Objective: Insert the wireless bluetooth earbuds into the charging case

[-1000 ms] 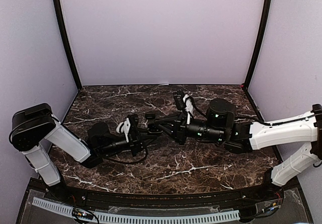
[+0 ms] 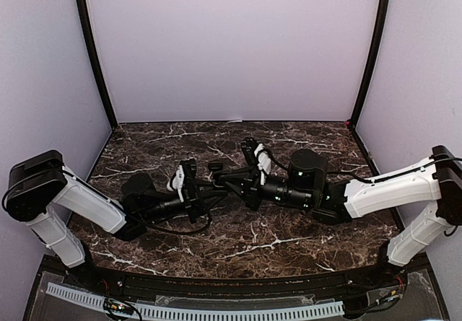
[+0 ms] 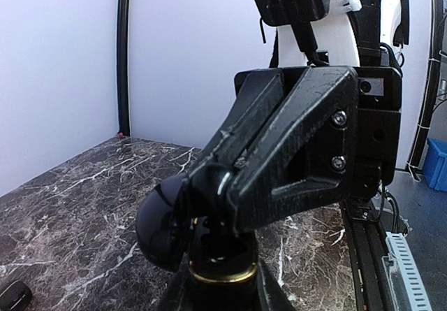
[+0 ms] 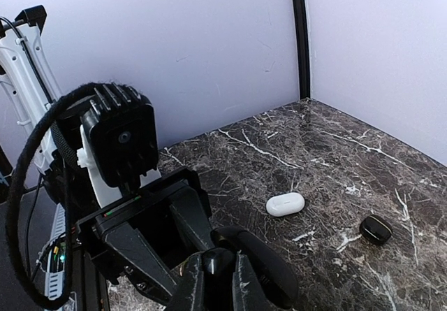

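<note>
The black charging case (image 3: 223, 272), with a gold line around its body, is gripped by my left gripper (image 2: 216, 189), which is shut on it. Its rounded lid (image 3: 159, 223) stands open to one side. From the right, my right gripper (image 2: 232, 181) reaches in right over the open case, its fingertips close together. A dark, glossy piece (image 4: 218, 261), apparently an earbud, sits between those fingers in the right wrist view, the lid beside it. How deep the earbud lies in the case is hidden by fingers and lid.
A white case (image 4: 285, 204) and another small black case (image 4: 376, 229) lie on the dark marble table (image 4: 328, 150) behind the grippers. The table's front half is bare. Pale walls close off the back and sides.
The right arm has shifted slightly left and down, bringing its gripper closer over the case. The left arm and the case have hardly moved.
</note>
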